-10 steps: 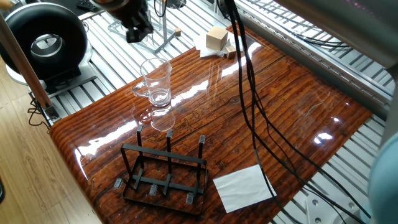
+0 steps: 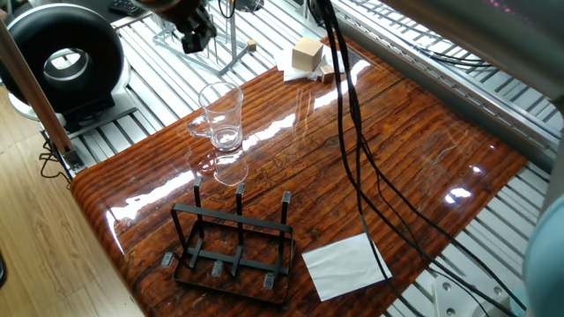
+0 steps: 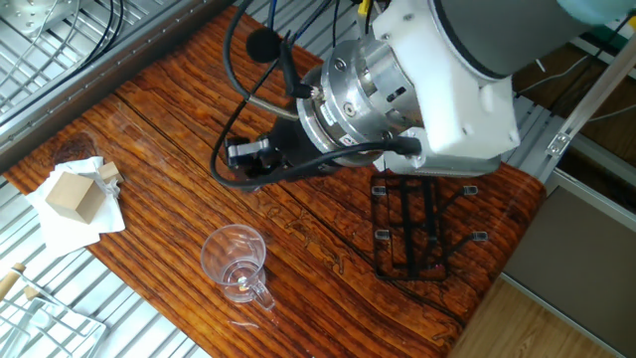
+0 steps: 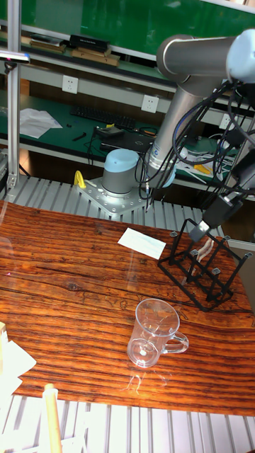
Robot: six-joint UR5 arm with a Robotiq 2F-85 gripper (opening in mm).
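A clear mug [image 2: 226,119] stands upright on the glossy wooden table, its handle [image 4: 176,343] showing plainly in the third view. Toward one end of the table sits a black wire rack [image 2: 233,251] with several upright prongs; the mug [image 3: 237,267] is apart from it. My dark gripper [image 3: 243,161] hangs above the table, clear of the mug. In the first view only the lower end of the gripper [image 2: 196,40] shows at the top edge. Its fingers are dark and small, so how far apart they stand is unclear; no object shows in them.
A white sheet [image 2: 345,267] lies flat near the rack. At the table's edge a wooden block [image 2: 307,54] and a smaller one [image 2: 328,74] rest by white paper. Black cables [image 2: 357,132] hang across the first view. The table between the mug and blocks is bare.
High in the first view, my gripper is a little higher than one second ago. The mug, rack and blocks have stayed put.
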